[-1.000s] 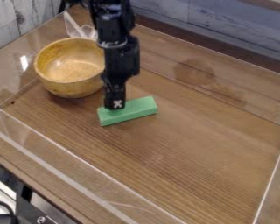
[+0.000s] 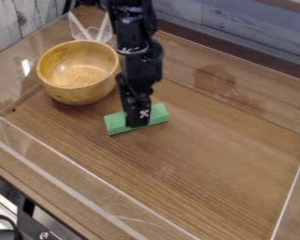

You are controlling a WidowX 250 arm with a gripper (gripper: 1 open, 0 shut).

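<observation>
A green rectangular block [image 2: 119, 123] lies on the wooden table. My black gripper [image 2: 138, 114] is down over its middle, the fingertips at or on the block. Whether they are closed around it cannot be told. A yellow bowl [image 2: 78, 66] stands just left of the gripper.
Pale walls border the table at the back and left. The right and front of the table [image 2: 216, 159] are bare. A dark cable shows at the lower left, off the table.
Compared with a second ago, my gripper has come a little to the right and further down over the block. The block and bowl look unmoved.
</observation>
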